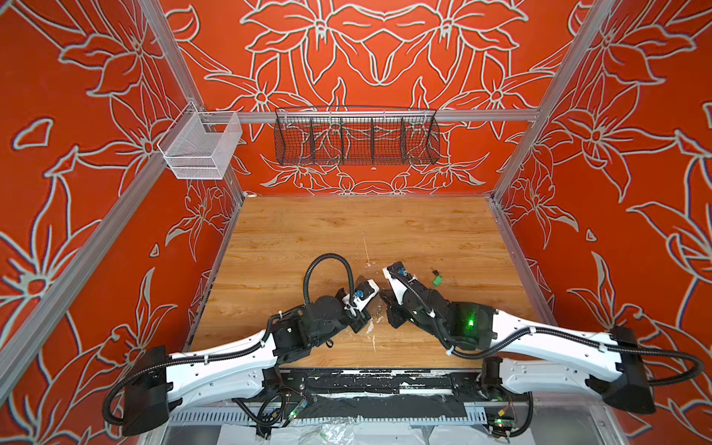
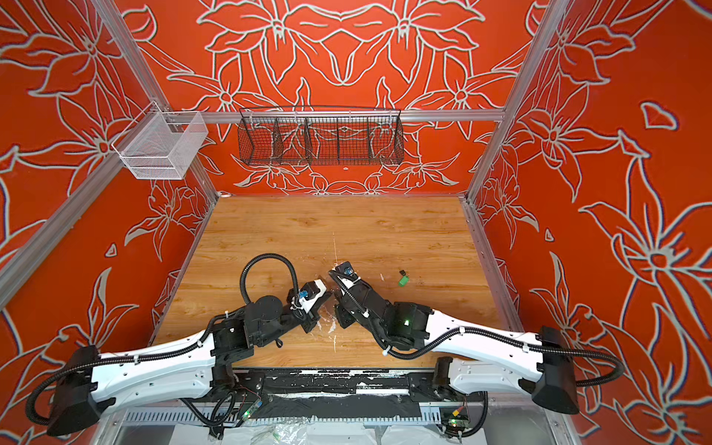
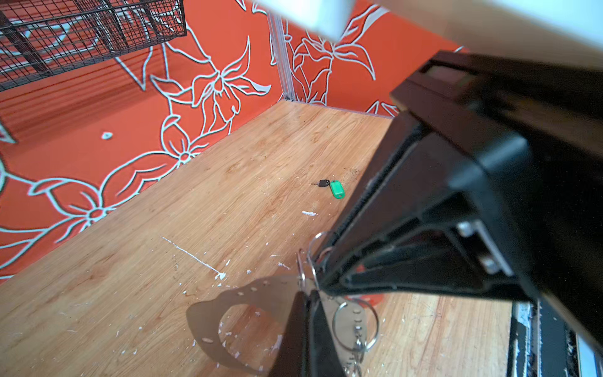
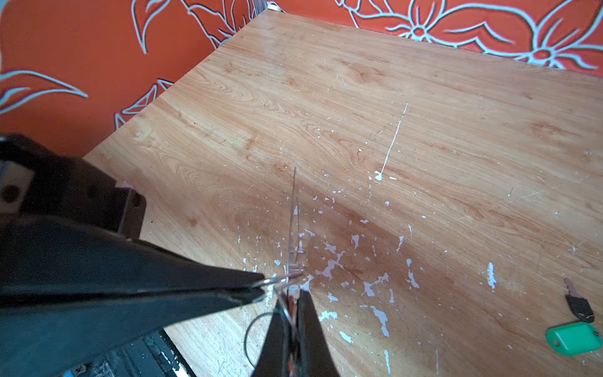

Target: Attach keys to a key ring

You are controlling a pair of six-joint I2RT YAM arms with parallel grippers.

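My two grippers meet low over the middle front of the wooden table. In the left wrist view, metal rings (image 3: 338, 323) hang at the fingertips of my left gripper, which is shut, beside the black fingers of my right gripper. In the right wrist view my right gripper is shut, with thin metal ring wire at its tips. Which fingertips pinch which ring is hard to tell. A key with a black head (image 4: 579, 308) lies beside a green tag (image 4: 573, 339) on the table to the right.
A black wire basket (image 1: 356, 141) hangs on the back rail and a white basket (image 1: 200, 155) at the back left, both above the table. The back and left side of the tabletop are clear apart from white scuffs and flecks.
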